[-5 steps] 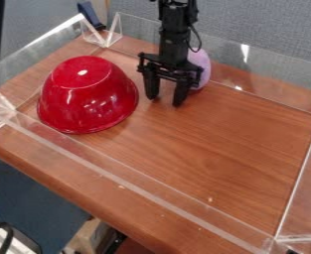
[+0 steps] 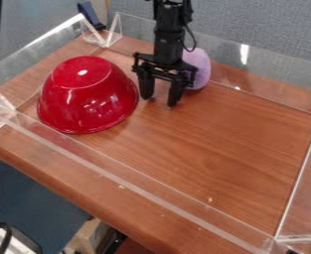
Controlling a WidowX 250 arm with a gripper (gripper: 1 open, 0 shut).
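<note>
My black gripper hangs low over the back middle of the wooden table, fingers spread open and pointing down. Just behind it sits a light purple round object, partly hidden by the gripper. Whether they touch I cannot tell. Left of the gripper a large red upturned bowl-like object rests on the table, close to the left finger.
Clear plastic walls edge the wooden table on all sides. The front and right of the table are free.
The gripper has shifted very slightly; the red and purple objects look the same.
</note>
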